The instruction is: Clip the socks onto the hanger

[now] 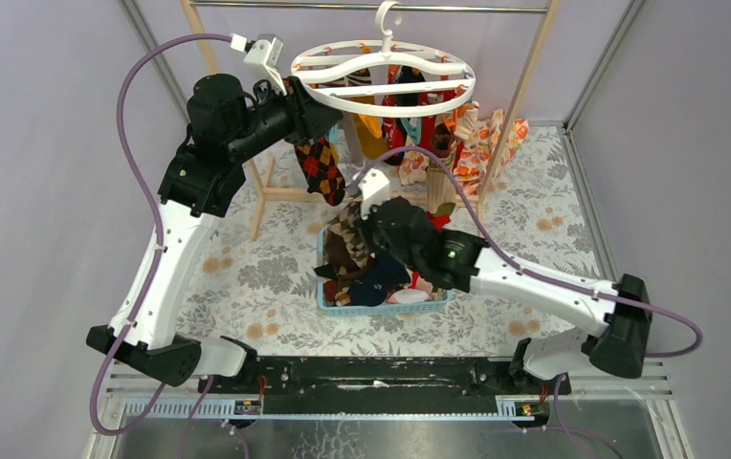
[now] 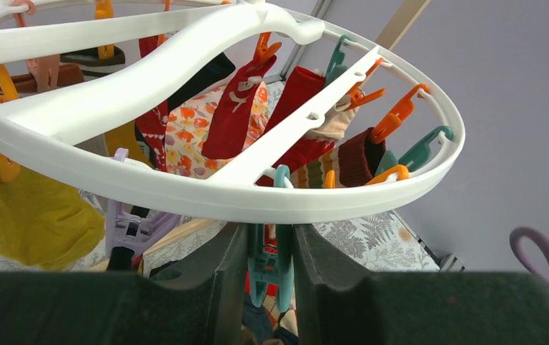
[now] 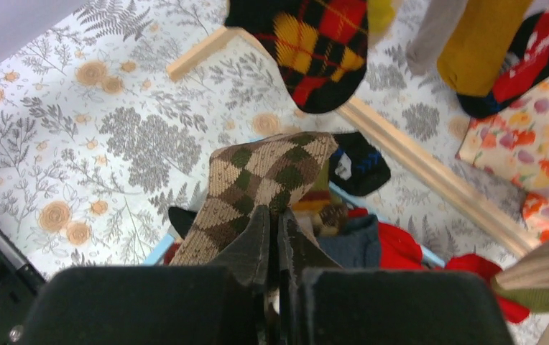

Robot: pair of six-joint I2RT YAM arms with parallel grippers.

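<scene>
The white round hanger [image 1: 381,105] hangs from a metal rod, with several socks clipped around its ring. At the ring's near left side my left gripper is shut on a teal clip [image 2: 282,277]; no sock shows in that clip's lower ends. My right gripper is shut on a brown checkered sock [image 3: 257,176], its free part spread above the fingers, over the basket [image 1: 390,308]. A red, yellow and black argyle sock [image 3: 322,43] hangs beyond it. A mustard sock [image 2: 34,215] hangs at the left in the left wrist view.
Several loose socks [image 1: 381,280] fill the blue basket. A lilac clip [image 2: 134,226] and orange clips [image 2: 394,118] line the ring. Wooden stand legs [image 1: 520,96] flank the hanger. Patterned floor is clear left of the basket.
</scene>
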